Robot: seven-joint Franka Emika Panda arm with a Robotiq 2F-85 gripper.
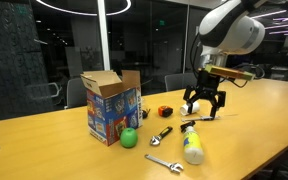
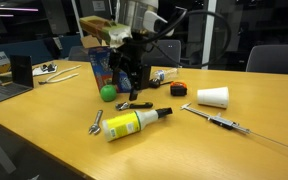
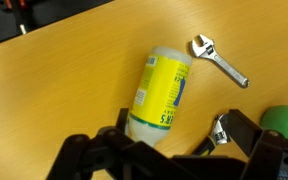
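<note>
My gripper [image 1: 202,110] is open and empty, held in the air above the table; the wrist view shows its two dark fingers spread wide. Below it in that view lies a bottle with a yellow label [image 3: 160,91], on its side, its lower end partly behind a finger. An adjustable wrench [image 3: 220,61] rests to the right of the bottle. Another tool [image 3: 213,137] with a metal head is partly hidden by the right finger. A green ball-like object [image 3: 284,122] shows at the right edge.
A blue printed cardboard box [image 1: 112,112] with open flaps stands on the left. A white cup [image 2: 213,97], a caliper-like tool [image 2: 234,124] and an orange-and-black item [image 2: 178,89] lie farther back. The front of the table holds the bottle and an adjustable wrench.
</note>
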